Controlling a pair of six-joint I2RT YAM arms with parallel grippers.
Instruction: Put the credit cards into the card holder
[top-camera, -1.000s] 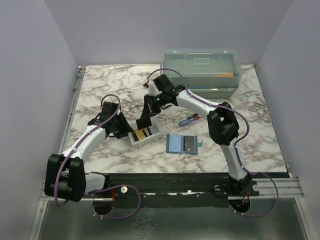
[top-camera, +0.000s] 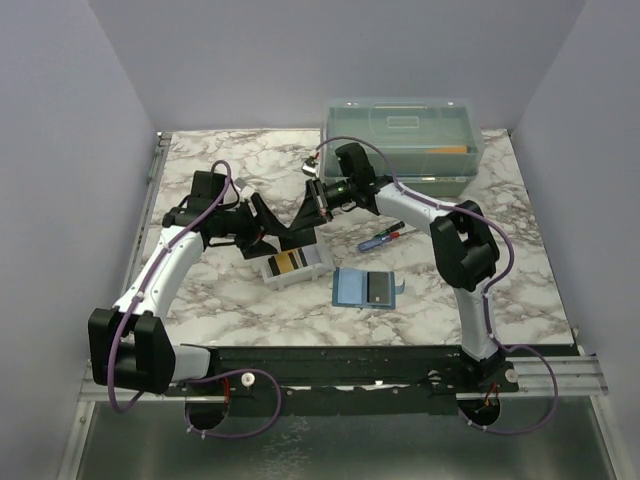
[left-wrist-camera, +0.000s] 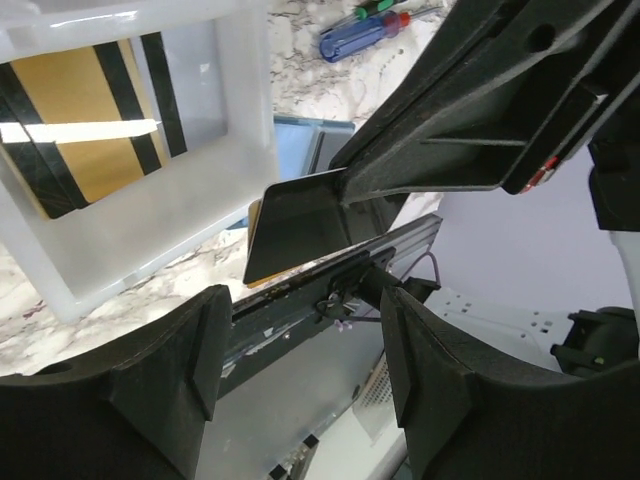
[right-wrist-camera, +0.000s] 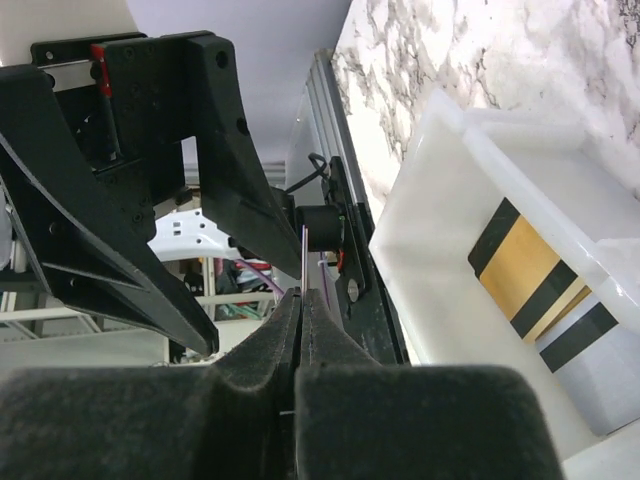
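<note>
My right gripper (top-camera: 316, 200) is shut on a dark card, held up over the white box; in the right wrist view it shows edge-on between the fingertips. My left gripper is open, nothing between its fingers, just beside that card in the left wrist view. The white plastic box (top-camera: 296, 275) holds striped yellow-and-black cards (left-wrist-camera: 80, 120) and a silver one (right-wrist-camera: 590, 365). A blue open holder (top-camera: 350, 287) with a dark panel lies right of the box on the marble table.
Screwdrivers (top-camera: 380, 238) lie behind the blue holder. A large translucent teal bin (top-camera: 400, 125) stands at the back right. The front and right of the tabletop (top-camera: 500, 300) are mostly clear.
Both arms have moved up from low at the box toward the back, the right one also rightward, with the dark card lifted in the right gripper.
</note>
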